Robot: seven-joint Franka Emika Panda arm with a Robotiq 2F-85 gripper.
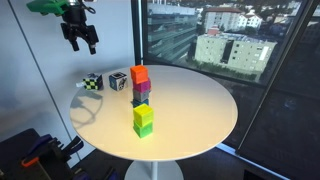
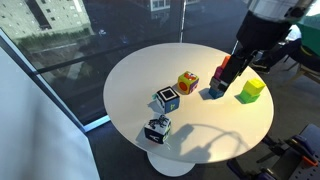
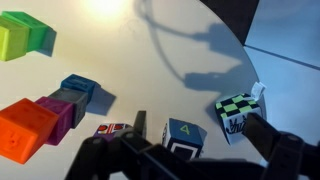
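Note:
My gripper (image 1: 84, 47) hangs in the air over the table's left side, open and holding nothing. In the wrist view its fingers straddle a blue-edged patterned cube (image 3: 184, 137) that lies below, apart from them. To the right of that cube is a green-and-black checkered cube (image 3: 238, 113). A third patterned cube, red and yellow (image 2: 187, 81), is partly covered by a finger in the wrist view. Stacked nearby are an orange block (image 1: 139, 73) on top, a purple block (image 1: 141, 87), then grey and blue ones. A yellow block (image 1: 144, 114) rests on a green block (image 1: 144, 129).
The round white table (image 1: 195, 105) is bare across its right half. The orange-topped stack is the tallest thing on it, right of the patterned cubes. The checkered cube is near the table's edge.

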